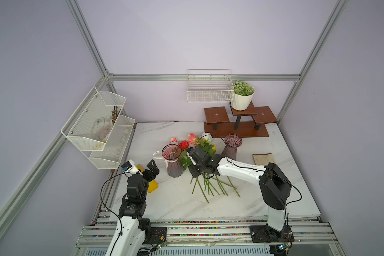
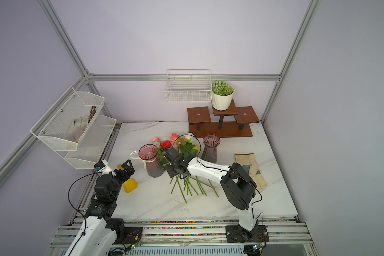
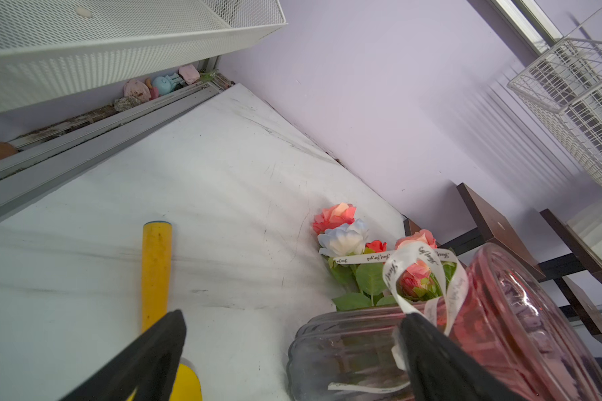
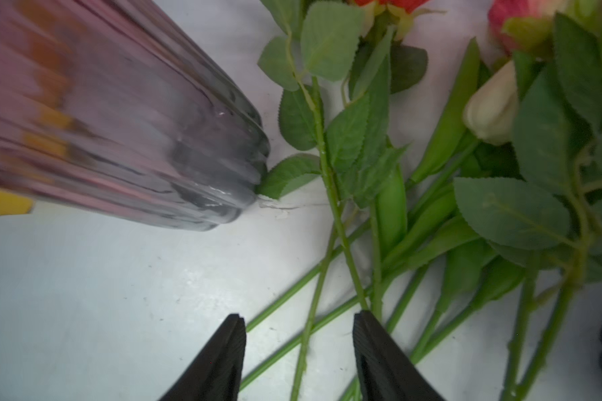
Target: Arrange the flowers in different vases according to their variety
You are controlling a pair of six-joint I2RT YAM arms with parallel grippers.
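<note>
Roses and tulips lie in a heap at the table's middle: red (image 1: pixel 184 144) and pink (image 1: pixel 192 137) blooms at the back, green stems (image 4: pixel 341 230) toward the front. A pink glass vase with white ribbon (image 1: pixel 173 164) stands left of the heap, a second pink vase (image 1: pixel 230 147) behind it to the right. My right gripper hangs over the stems beside the left vase, fingers apart, nothing visibly between them. My left gripper is open at the table's left side, facing the ribboned vase and a yellow object (image 3: pixel 156 267), holding nothing.
Wooden stands (image 1: pixel 216 114) with a potted plant (image 1: pixel 242 99) are at the back. A beige cloth (image 2: pixel 250 170) lies at the right. A mesh shelf (image 1: pixel 86 128) hangs on the left wall. The front of the table, left of the stems, is clear.
</note>
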